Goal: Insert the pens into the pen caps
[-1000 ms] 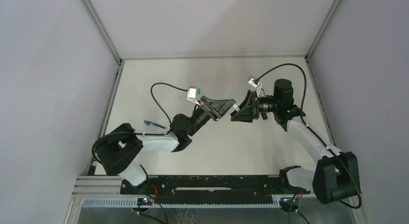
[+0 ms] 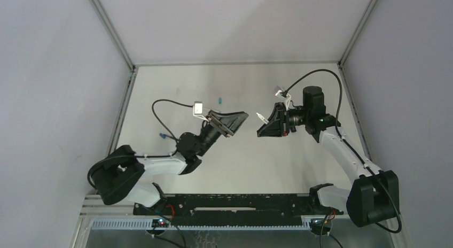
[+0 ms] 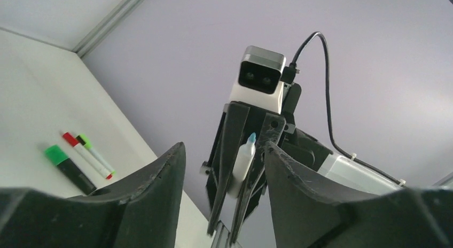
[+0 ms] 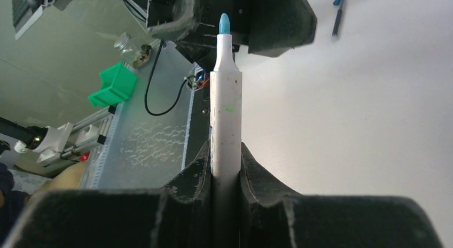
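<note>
A white marker (image 4: 226, 114) with a bare blue tip (image 4: 224, 23) points away from my right gripper, which is shut on its body. The same marker (image 3: 243, 161) appears beyond my left gripper in the left wrist view. That gripper's fingers are parted, with nothing held between them; a gap separates the two grippers in the top view. A small teal piece (image 2: 219, 100), perhaps a cap, lies on the table behind the left gripper (image 2: 237, 124). Beside the left arm is a dark pen with a blue end (image 2: 163, 136), partly hidden.
On the table lie a green-capped black marker (image 3: 69, 169), a red-ended white marker (image 3: 88, 156) and a slim pen with a green-and-black end (image 3: 95, 152). A green bin (image 4: 115, 85) stands off the table. The table's front middle is clear.
My left gripper has drawn back to the left, away from the white marker, and more of the marker's tip end shows. The right arm has shifted only slightly.
</note>
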